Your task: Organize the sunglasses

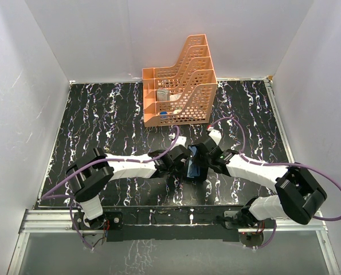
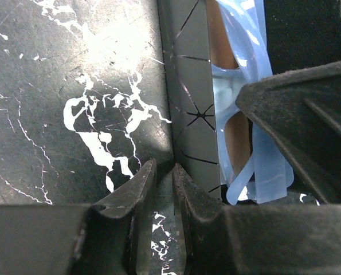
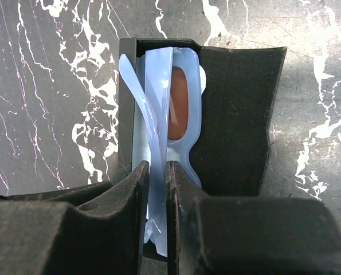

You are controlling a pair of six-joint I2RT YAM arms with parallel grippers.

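Note:
The blue-framed sunglasses [image 3: 184,123] with brown lenses lie in a dark, open-lidded case [image 3: 233,114], on the table between my arms. In the right wrist view, one blue temple runs lengthwise between the fingertips of my right gripper; whether they press on it is unclear. My left gripper is parted by a narrow gap, with nothing visible between its fingertips. Its right finger [image 2: 184,189] is right by the case's grey side wall [image 2: 193,86]. From the top view, both grippers largely cover the case and the sunglasses [image 1: 193,166].
An orange slatted rack [image 1: 184,91] stands at the back, with a few small items inside its left part. Clear black marbled tabletop [image 1: 104,114] extends to the left and right of the rack. My two grippers are very close together over the case.

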